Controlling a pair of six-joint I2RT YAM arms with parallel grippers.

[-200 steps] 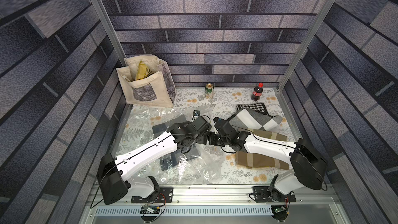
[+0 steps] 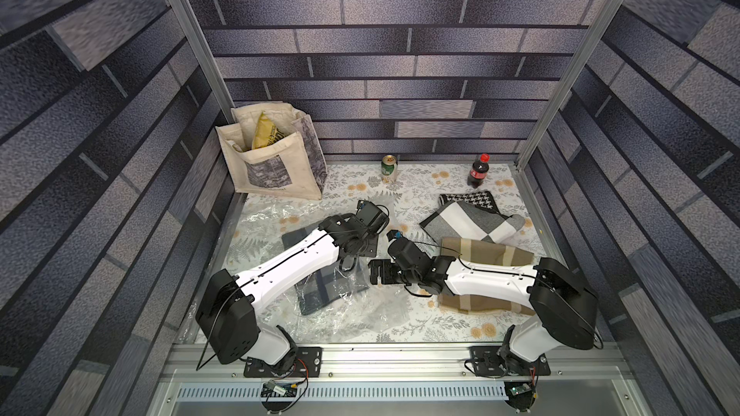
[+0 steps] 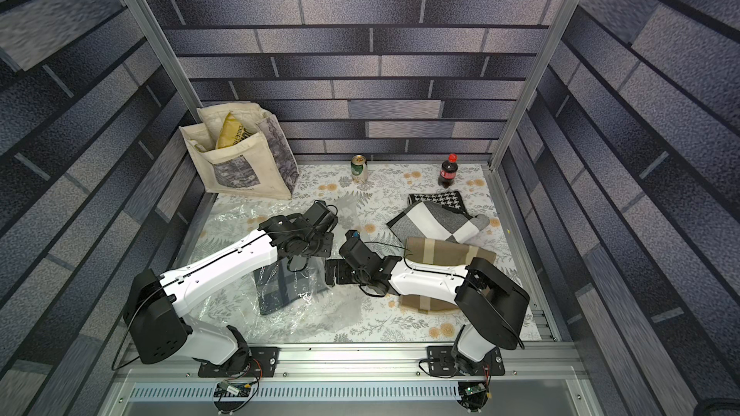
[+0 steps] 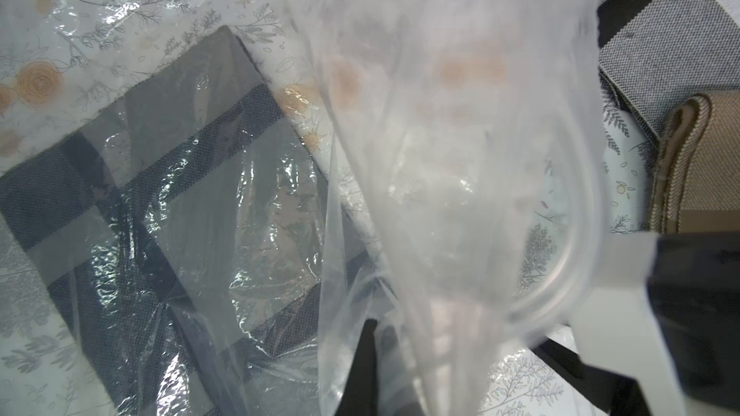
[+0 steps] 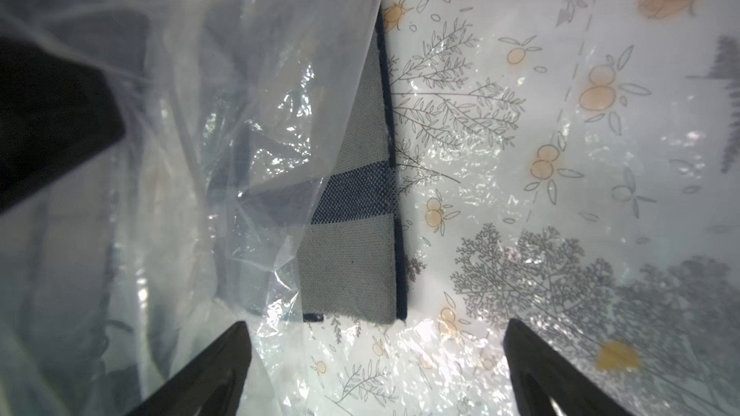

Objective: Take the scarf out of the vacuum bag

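Note:
The dark grey checked scarf (image 4: pixel 208 208) lies flat on the table's left side, mostly under the clear vacuum bag (image 2: pixel 370 316). In the right wrist view, one corner of the scarf (image 5: pixel 350 277) shows without film over it, past the lifted film's edge (image 5: pixel 308 208). My left gripper (image 2: pixel 371 246) is shut above the scarf's right part; bag film (image 4: pixel 462 146) rises, bunched, towards it, though its fingertips are mostly veiled. Just right of the scarf and close to the left gripper, my right gripper (image 3: pixel 331 272) is open, nothing between its fingers; raised film hangs beside its left finger (image 5: pixel 208 377).
Folded brown cloth (image 2: pixel 485 304) lies under the right arm, with grey-white checked cloth (image 2: pixel 470 219) behind it. A cola bottle (image 2: pixel 478 171), a can (image 2: pixel 388 168) and a tote bag (image 2: pixel 273 154) stand along the back. Both grippers are very near each other.
My right gripper has moved left and nearer the front. My left arm has swung slightly right, its gripper shifting a little towards the back.

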